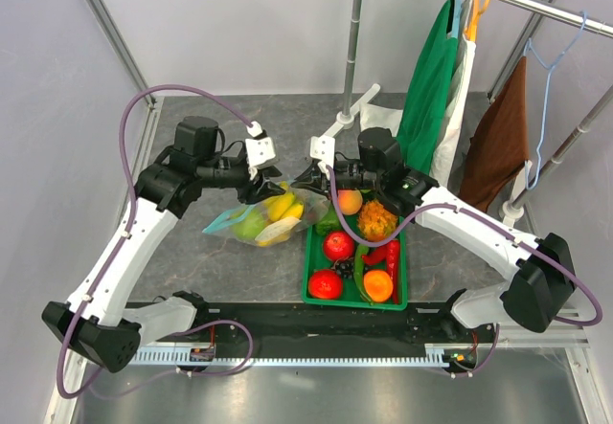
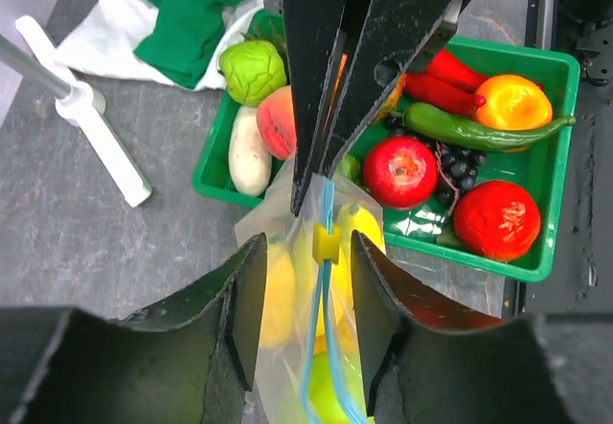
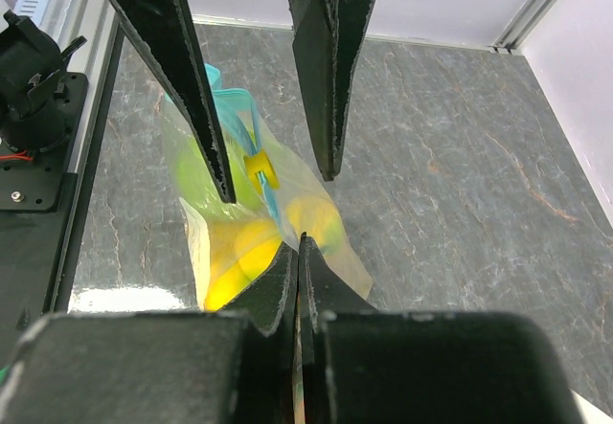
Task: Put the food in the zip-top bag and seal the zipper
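Observation:
The clear zip top bag (image 1: 254,223) holds green and yellow food, with a blue zipper and yellow slider (image 2: 326,244). My left gripper (image 1: 268,187) is open, its fingertips either side of the slider (image 3: 261,169) in the right wrist view. My right gripper (image 1: 308,180) is shut at the bag's end of the zipper; in the left wrist view its tips pinch the zipper strip just beyond the slider.
A green tray (image 1: 317,289) of fruit and vegetables sits right of the bag. A rack (image 1: 353,41) with hanging cloths stands behind it at the right. Bare grey floor (image 1: 201,261) lies at the left.

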